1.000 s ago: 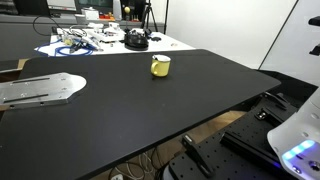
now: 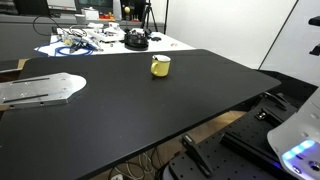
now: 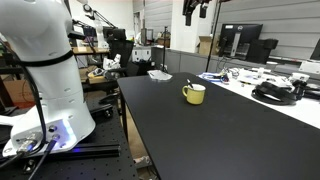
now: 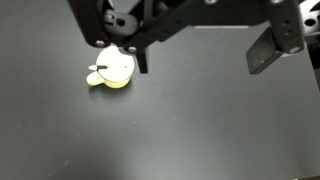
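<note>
A yellow mug [image 2: 160, 68] stands upright on the dark table, toward its far side. In exterior view 2 the mug [image 3: 195, 96] has open table all around it, and something small and pale shows at its rim. From above, the wrist view shows the mug [image 4: 118, 83] with a white inside and a thin dark-and-white item across its rim, partly covered by the gripper. My gripper is open, its fingers wide apart over bare table. The mug lies below and beyond the left finger, untouched.
A flat pale metal plate [image 2: 42, 89] lies at the table's left in exterior view 1. Cables and gear [image 2: 85, 40] clutter the area behind the table. Most of the dark tabletop [image 2: 150, 110] is clear.
</note>
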